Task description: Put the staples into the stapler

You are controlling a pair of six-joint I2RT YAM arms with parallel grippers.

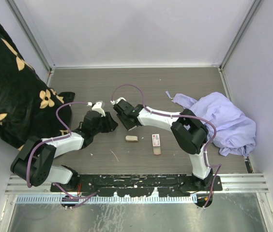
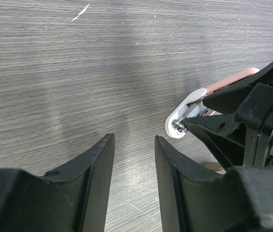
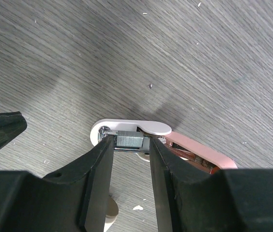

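Note:
The pink-and-white stapler [image 3: 199, 151] lies on the table in the right wrist view, its metal channel exposed. A short silver block of staples [image 3: 129, 139] appears in that channel. My right gripper is open over it, a fingertip at each side; contact cannot be made out. From the left wrist view, the stapler's white end [image 2: 174, 126] shows beside the dark right fingers [image 2: 223, 104]. My left gripper stands open to the left of the stapler, with nothing between its fingers. In the top view the right gripper mostly hides the stapler.
A small beige object [image 1: 131, 138] and a red-and-white box [image 1: 156, 140] lie in front of the grippers. A thin strip [image 1: 113, 155] rests nearer the front edge. Lilac cloth [image 1: 223, 121] fills the right side, a dark blanket [image 1: 25, 87] the left. The back table is clear.

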